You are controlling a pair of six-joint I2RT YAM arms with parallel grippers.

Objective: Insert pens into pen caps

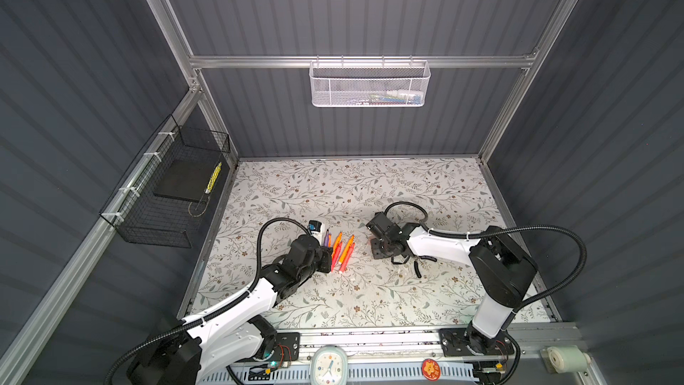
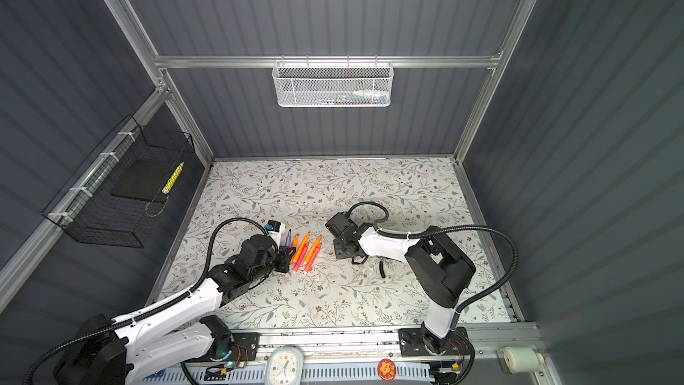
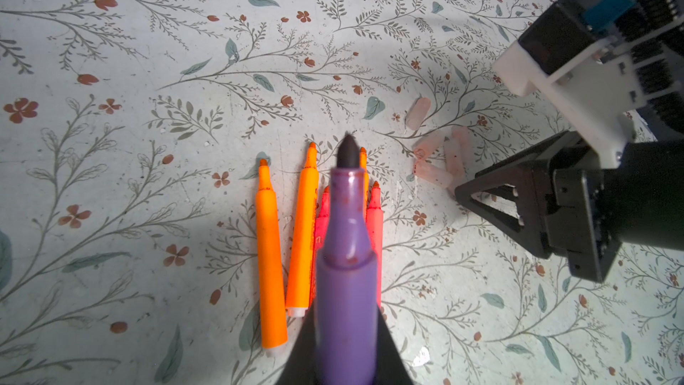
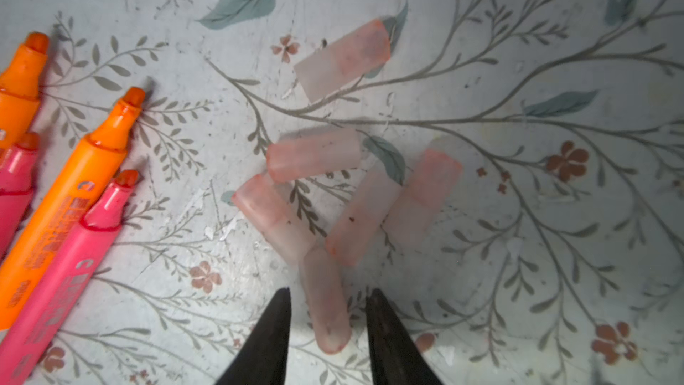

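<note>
A purple pen [image 3: 347, 299] stands in my left gripper, which is shut on its barrel; the dark tip points away, uncapped. Just above the table, my right gripper is part open, with the end of a translucent pinkish cap [image 4: 326, 299] lying between its fingers, apart from both. More caps lie close by: one [image 4: 274, 217] to the left, one [image 4: 363, 214] touching near the top, others [image 4: 313, 154] farther off. Uncapped orange pens [image 3: 270, 263] and pink pens [image 4: 67, 278] lie side by side between the two grippers.
Black-handled pliers [image 1: 417, 268] lie beneath and in front of the right forearm. A white mesh basket [image 1: 370, 85] hangs on the back wall and a black wire basket [image 1: 153, 221] on the left. The back of the table is clear.
</note>
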